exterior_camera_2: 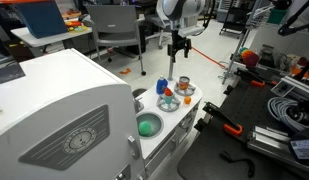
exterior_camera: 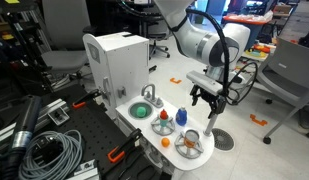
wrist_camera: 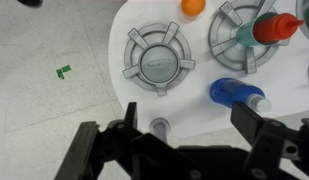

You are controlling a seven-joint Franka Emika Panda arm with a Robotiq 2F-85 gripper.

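Note:
My gripper [exterior_camera: 210, 101] hangs above the far end of the white counter [exterior_camera_2: 156, 143], with its two black fingers [wrist_camera: 91, 147] spread wide in the wrist view. No object shows held between them. A small round pale-grey thing [wrist_camera: 160, 127] lies below the gap, apart from the fingers. Near it a metal pot [wrist_camera: 159, 66] sits on a burner ring. To the right in the wrist view is a blue bottle [wrist_camera: 234, 92] with a grey cap. Beyond it, a red-topped object [wrist_camera: 277, 28] with a green part rests over a second ring.
An orange [exterior_camera: 166, 141] lies at the counter's near edge. The green sink [exterior_camera: 141, 110] and its tap [exterior_camera: 152, 93] are farther left, before a white cabinet [exterior_camera: 119, 65]. A black table [exterior_camera: 84, 140] carries cables and clamps. Open floor lies beyond the counter's far end.

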